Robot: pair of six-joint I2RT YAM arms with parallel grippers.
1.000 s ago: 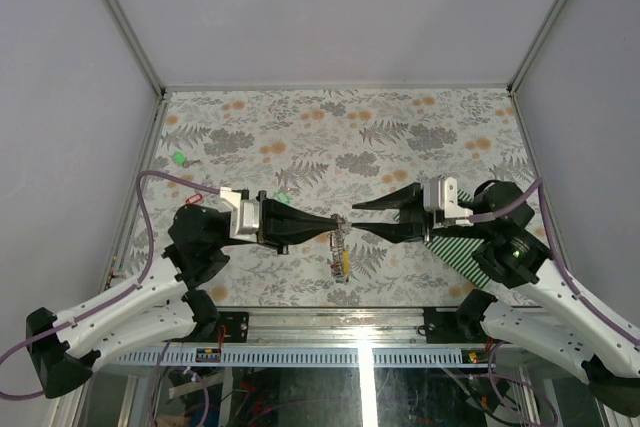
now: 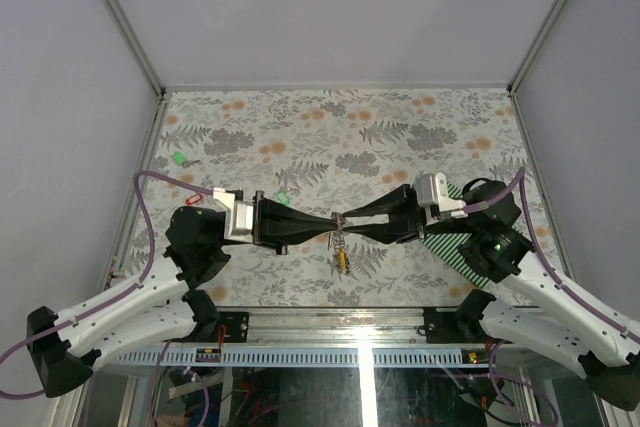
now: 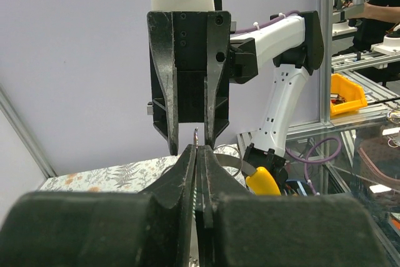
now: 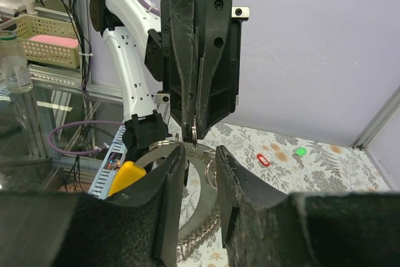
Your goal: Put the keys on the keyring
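Observation:
In the top view my left gripper (image 2: 336,223) is shut on a thin metal piece of the keyring (image 4: 194,132), whose end sticks out at its fingertips. From there hangs a key with a yellow head (image 2: 343,261) and a toothed metal blade (image 4: 206,201). Facing it tip to tip, my right gripper (image 2: 346,220) is part open. Its fingers stand either side of the metal piece in the left wrist view, apart from it as far as shows. Green keys (image 2: 180,159) (image 2: 282,197) and a red key (image 2: 194,199) lie on the table's left half.
A green-striped cloth (image 2: 455,247) lies under the right arm. The back of the floral table (image 2: 340,127) is clear. Grey walls (image 2: 330,17) enclose the back and sides, and a metal rail (image 2: 330,325) runs along the front.
My right gripper has moved left to the left gripper's tips, and its fingers have drawn closer together. The hanging key has swung a little. The left gripper has hardly moved.

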